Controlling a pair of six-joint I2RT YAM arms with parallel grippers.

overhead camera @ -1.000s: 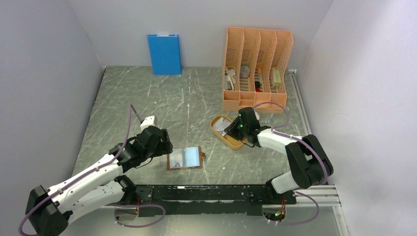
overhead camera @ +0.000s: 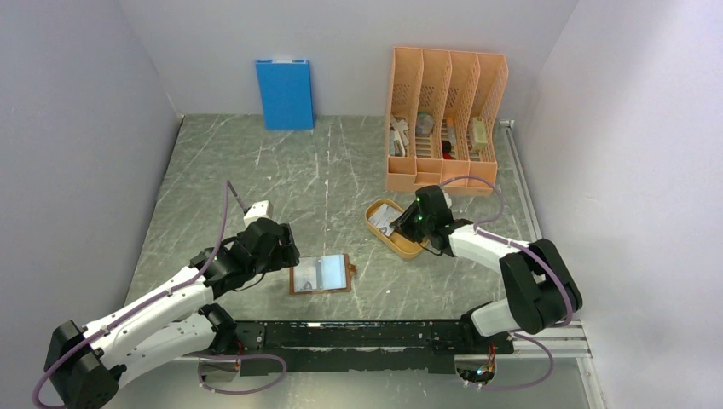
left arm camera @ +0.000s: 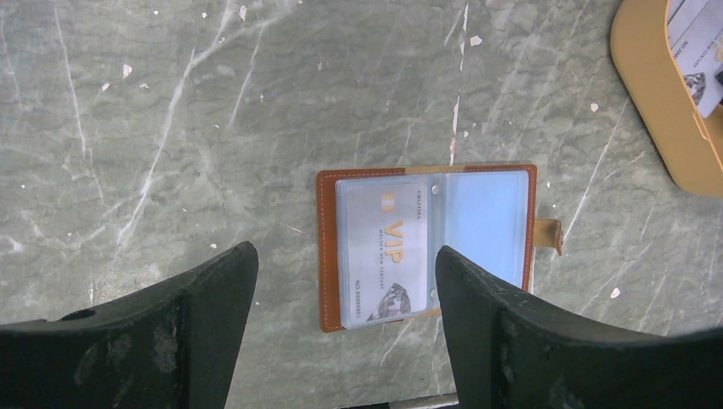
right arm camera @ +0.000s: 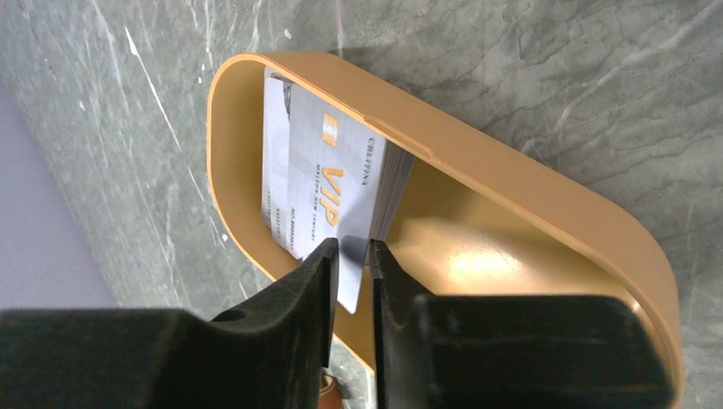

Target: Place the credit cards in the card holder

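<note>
The open brown card holder [overhead camera: 321, 273] lies on the table, a VIP card [left arm camera: 383, 247] showing in its left sleeve, the right side pale blue. My left gripper is open above it, empty. To the right is a tan tray [overhead camera: 402, 249] with a stack of VIP cards [right arm camera: 328, 175] leaning inside. My right gripper is down in the tray, its fingertips at the lower end of the top card, slightly apart; whether they grip it is unclear.
A peach compartment organiser [overhead camera: 441, 175] with small items stands at the back right. A blue box [overhead camera: 285, 92] is at the back. The back left and middle of the table are clear.
The right arm has shifted very slightly at the tray. The left arm and card holder look unchanged.
</note>
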